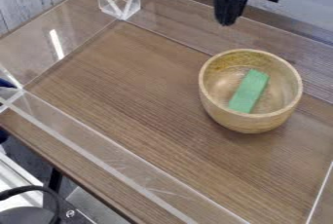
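A tan round bowl (220,106) stands on the wooden floor of the bin at the right, with a green rectangular block (248,91) lying inside it. My black gripper (228,19) is at the top of the view, above and behind the bowl and clear of it. Its fingertips are close together and I see nothing between them; the upper part is cut off by the frame.
The wooden surface (117,111) is bare on the left and front. Clear walls edge it, with a clear bracket at the back left. Dark cables lie at the bottom left corner.
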